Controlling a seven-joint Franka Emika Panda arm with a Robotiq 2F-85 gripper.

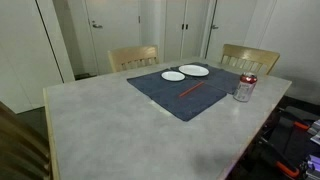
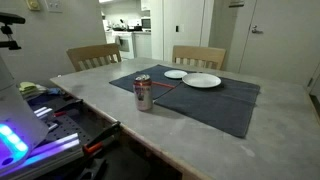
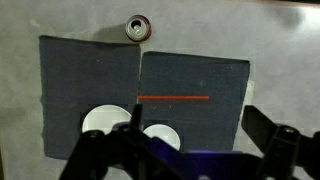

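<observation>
High above the table my gripper stands open in the wrist view, its dark fingers [image 3: 257,124] far apart with nothing between them. Below lie two dark grey cloth mats [image 3: 195,77] side by side. A thin red stick [image 3: 173,97] rests across one of them. The larger white plate [image 3: 104,120] and the smaller white plate [image 3: 162,135] are on the mats, partly covered by the gripper. A can [image 3: 138,28] stands upright on bare table beside the mats. The can [image 2: 143,93] looks silvery and reddish in exterior view 2. Neither exterior view shows the gripper.
The pale table [image 1: 110,120] has wide bare room to the left of the mats in exterior view 1. Chairs [image 1: 134,57] stand at its far side. Part of the white arm [image 2: 15,125] shows at the left in exterior view 2.
</observation>
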